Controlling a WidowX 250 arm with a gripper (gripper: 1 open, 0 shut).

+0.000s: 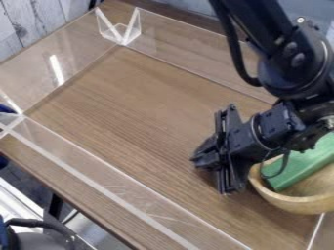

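Observation:
My black gripper (pixel 214 159) is low over the wooden table at the right, next to a tan bowl (pixel 294 202). Its fingertips point left and down, at the bowl's left side. A green object (pixel 300 166) lies in the bowl, partly behind the arm. The frames do not show clearly how far apart the fingers are or whether anything is between them.
The wooden tabletop (pixel 131 107) is clear to the left and middle, with clear plastic edging along its sides. A dark object (pixel 20 234) with a cable sits off the table at the lower left.

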